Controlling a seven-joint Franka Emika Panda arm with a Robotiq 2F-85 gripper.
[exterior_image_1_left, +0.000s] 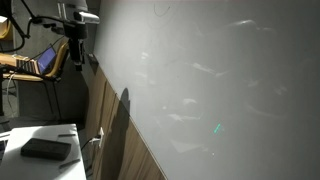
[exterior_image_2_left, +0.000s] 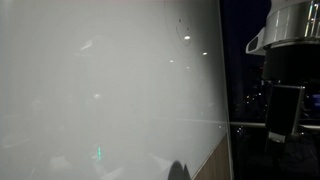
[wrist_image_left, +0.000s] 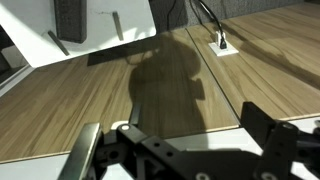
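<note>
My gripper stands open in the wrist view, its two fingers wide apart, with wood-grain panelling behind the empty gap. A white table (wrist_image_left: 135, 12) appears at the upper left of that view, carrying a dark oblong box (wrist_image_left: 70, 20) and thin dark marker-like sticks, one stick (wrist_image_left: 118, 26) to the right of the box. In exterior view 1 the same box (exterior_image_1_left: 46, 149) rests on the table at lower left. The arm's gripper (exterior_image_1_left: 80, 60) hangs high above and beyond it, touching nothing there.
A large whiteboard (exterior_image_1_left: 220, 70) with faint smears and a small green mark (exterior_image_1_left: 217, 128) fills much of both exterior views. A plug in a wall socket (wrist_image_left: 222, 43) trails a cable near the table. Behind the arm are a chair (exterior_image_1_left: 55, 68) and a laptop (exterior_image_1_left: 42, 62).
</note>
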